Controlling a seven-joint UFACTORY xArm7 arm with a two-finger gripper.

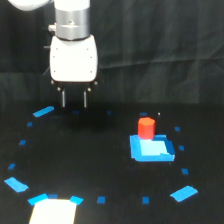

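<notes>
At the upper left of the camera view, my gripper [74, 98] hangs above the dark table, its two thin fingers apart and nothing between them. Well to its right, a red block [146, 128] stands at the back part of a shallow blue tray [165, 157]; whether it rests inside or just behind the rim is hard to tell. A white patch [153, 148] covers part of the tray's floor. Clear space separates the gripper from both block and tray.
A cream, flat-topped object [53, 212] is cut off by the bottom edge at left. Blue tape strips [184, 193] and small blue squares mark the black table. Between the cream object and the tray, the surface is free of objects.
</notes>
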